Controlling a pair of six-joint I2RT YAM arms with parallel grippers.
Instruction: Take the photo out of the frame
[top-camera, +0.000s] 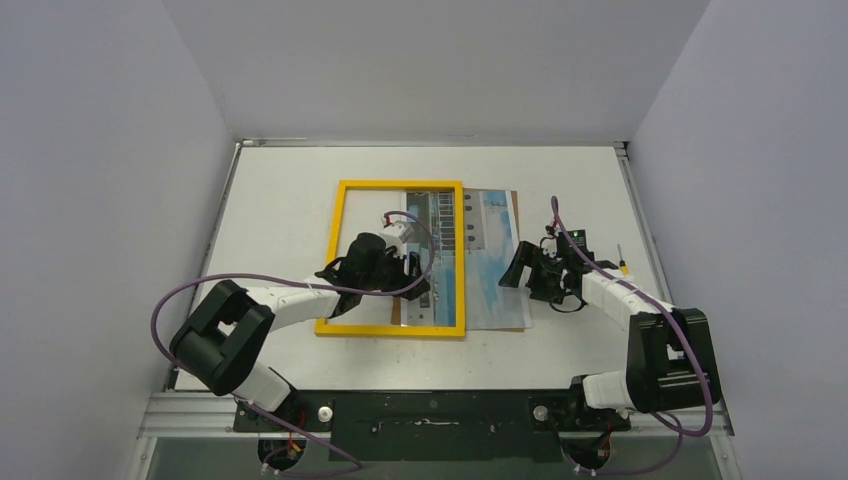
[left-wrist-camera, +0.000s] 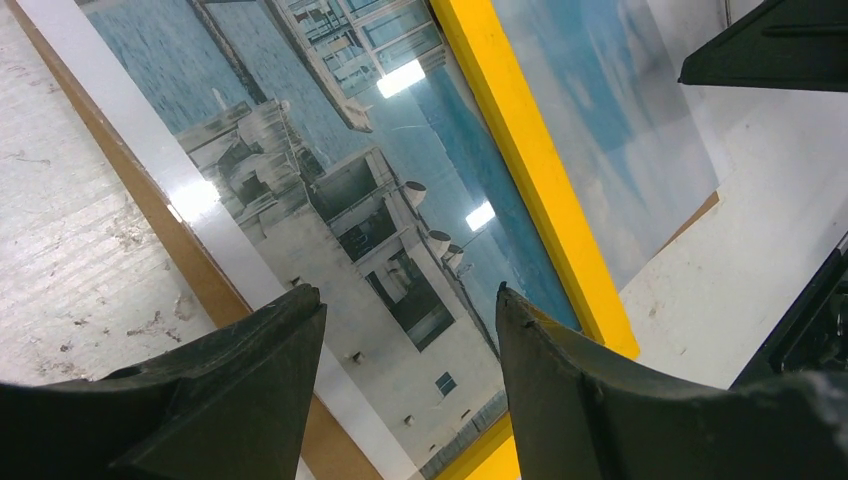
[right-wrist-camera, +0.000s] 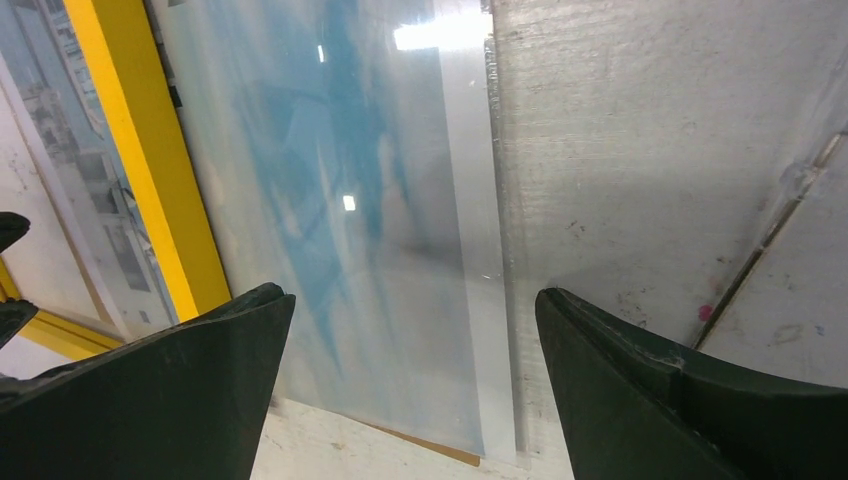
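Observation:
The yellow frame (top-camera: 332, 260) lies flat on the white table. Its right bar (left-wrist-camera: 545, 190) crosses the photo, which extends out past the frame's right side. The part of the photo (left-wrist-camera: 330, 210) inside the frame shows buildings and water; the outer part (right-wrist-camera: 350, 230) is pale blue under a glossy clear sheet. A brown backing board (left-wrist-camera: 200, 270) peeks out along the left edge. My left gripper hovers over the inner part, fingers apart and empty. Above the outer part's right edge is my right gripper, open, a finger to either side of that edge.
A thin screwdriver with a yellow handle (top-camera: 623, 267) lies at the table's right. White table (top-camera: 270, 210) is bare on the left and along the front. The two grippers are not far apart.

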